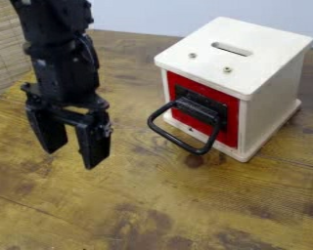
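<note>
A white wooden box (269, 107) stands on the right of the camera view, with a slot and two small knobs on its top. Its red front panel (230, 136) carries a black latch plate and a black loop handle (167, 137) that sticks out toward the lower left. My black gripper (70, 139) hangs open at the left, fingers pointing down, apart from the handle and to its left, with nothing between the fingers.
The wooden table (146, 210) is clear in front of the box and below the gripper. A woven mat (3, 68) lies at the far left edge, and a pale wall is behind.
</note>
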